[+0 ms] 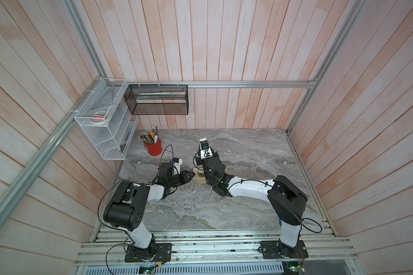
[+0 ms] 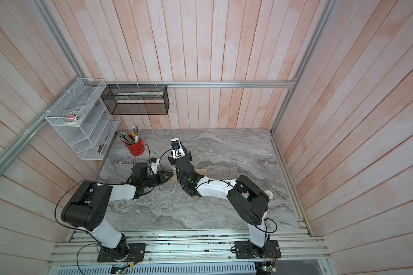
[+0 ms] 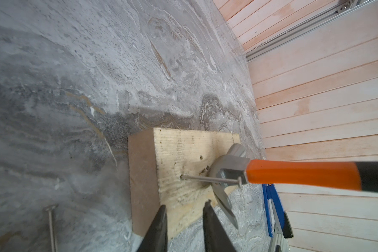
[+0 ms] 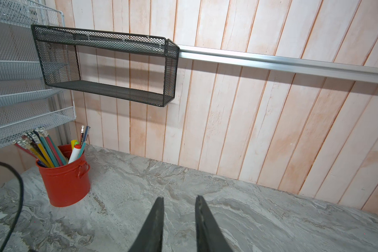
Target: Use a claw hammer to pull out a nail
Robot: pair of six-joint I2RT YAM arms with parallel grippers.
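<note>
A wooden block point(image 3: 176, 147) lies on the table in front of my left gripper, whose fingers stand apart with nothing between them. One nail point(image 3: 205, 179) sticks far out of its pale face, leaning over to the right. Behind the nail's shaft, the claw hammer's metal head point(image 3: 227, 164) rests close against that face; whether the claw grips the nail I cannot tell. The hammer's orange handle point(image 3: 298, 172) runs out of the left wrist view. My right gripper is shut on the handle, though the grip itself is hidden below its view.
A loose nail point(image 3: 51, 226) lies on the table left of the block. The red bucket of pencils point(image 4: 67, 184) stands at the back left, under wire shelves point(image 1: 105, 119). A blue tool point(image 3: 271, 205) lies beyond the hammer. Much of the right tabletop point(image 1: 261, 155) is clear.
</note>
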